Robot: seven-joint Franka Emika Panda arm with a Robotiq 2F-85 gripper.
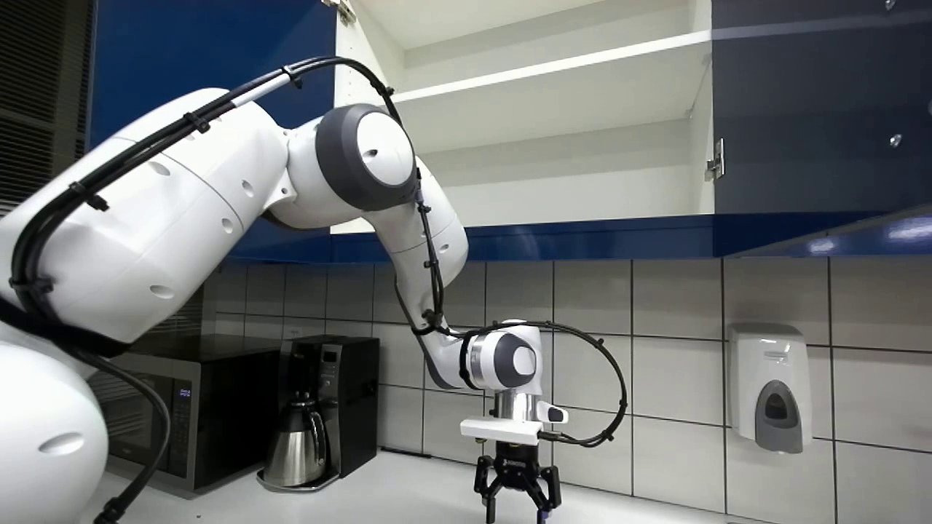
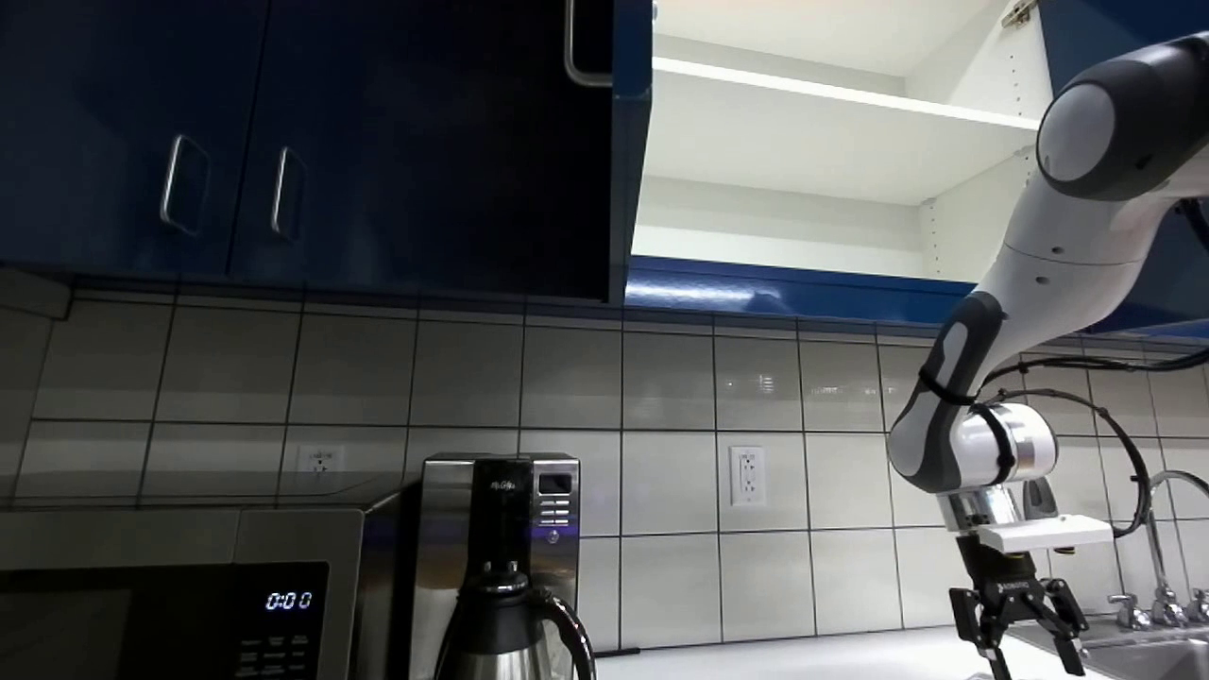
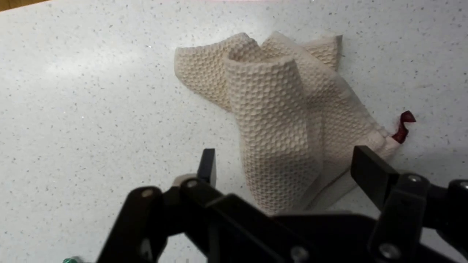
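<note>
A beige waffle-weave cloth (image 3: 274, 127) lies crumpled and folded on the speckled white counter, a dark red tag (image 3: 403, 127) at its right corner. My gripper is open over the cloth's lower part, one finger on either side of the main fold and nothing pinched between them. Its body hides the cloth's lower edge in the wrist view. From outside, the same gripper (image 1: 517, 515) points straight down at the bottom of the picture, its fingers spread. The cloth does not show in either exterior view.
A coffee maker (image 1: 354, 406) with a steel carafe (image 1: 295, 450) and a microwave (image 1: 196, 410) stand on the left. Above is an open, empty cabinet (image 1: 559, 131). A sink faucet (image 2: 1158, 567) is behind the gripper. Left of the cloth, the counter (image 3: 109, 144) is mostly clear.
</note>
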